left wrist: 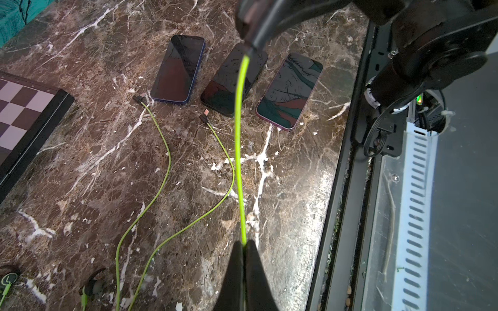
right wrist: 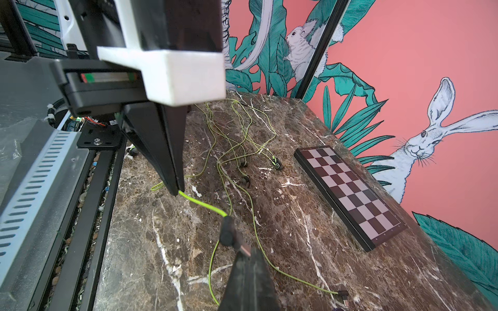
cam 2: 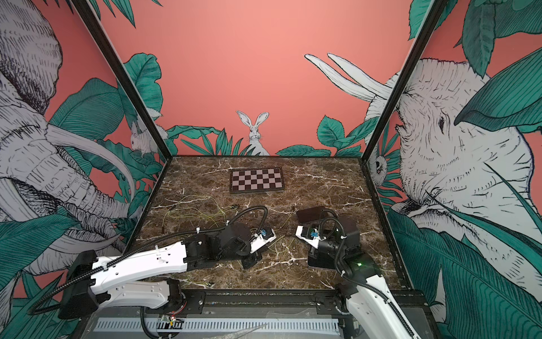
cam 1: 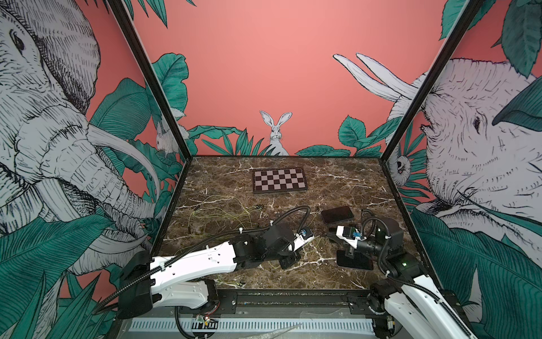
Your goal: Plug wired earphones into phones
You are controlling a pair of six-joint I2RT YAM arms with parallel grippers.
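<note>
My left gripper is shut on a yellow-green earphone cable point(left wrist: 240, 155), which runs up to a black right-angle plug point(right wrist: 227, 230). My right gripper is shut at that plug's metal end. Both grippers face each other above the table. Three phones lie to the right: a blue-edged one point(left wrist: 177, 70), a black one point(left wrist: 228, 83) and a pink-edged one point(left wrist: 289, 90). Two other plugs point(left wrist: 139, 100) point(left wrist: 203, 118) lie near them, their cables running across the marble.
A checkered board point(cam 1: 279, 179) lies at the back middle. Tangled earphones point(right wrist: 243, 181) cover the left part of the marble table point(cam 1: 214, 169). A metal rail point(left wrist: 352, 171) runs along the front edge.
</note>
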